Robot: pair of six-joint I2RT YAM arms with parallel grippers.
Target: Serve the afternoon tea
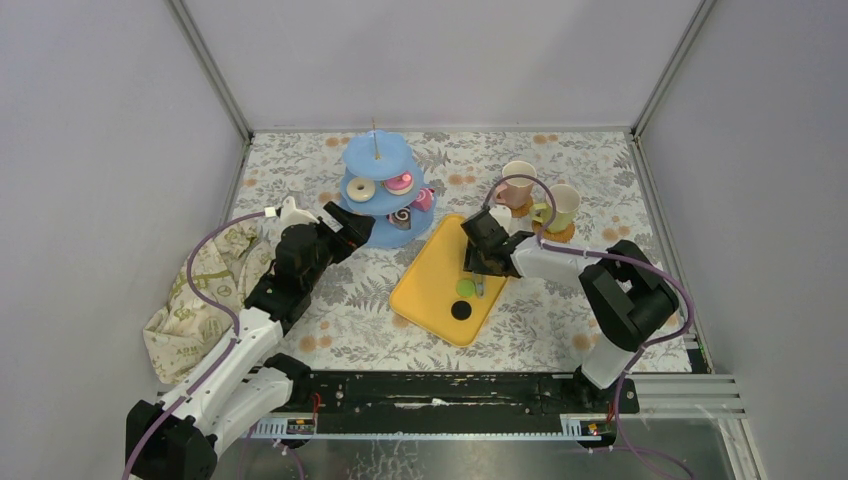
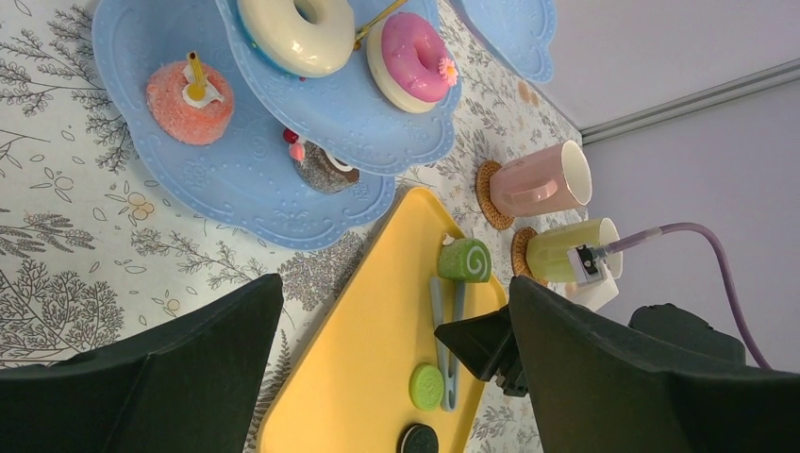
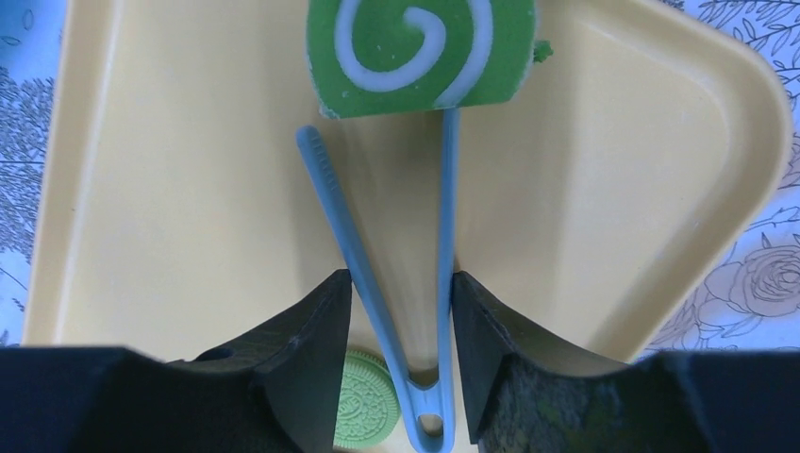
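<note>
The yellow tray (image 1: 435,285) holds grey-blue tongs (image 3: 377,311), a green swirl roll cake (image 2: 464,260), a green disc (image 2: 426,387) and a black disc (image 1: 461,310). My right gripper is down over the tray with its fingers either side of the tongs' two arms, near the closed end; the fingers are part open. The roll sits at the tongs' tips. My left gripper (image 1: 348,222) is open and empty beside the blue three-tier stand (image 1: 377,155), which carries donuts (image 2: 297,28) and other cakes.
A pink mug (image 2: 538,184) and a pale yellow mug (image 2: 557,255) stand on coasters behind the tray. A patterned cloth (image 1: 180,330) is bunched at the left. Clear tablecloth lies right and front of the tray.
</note>
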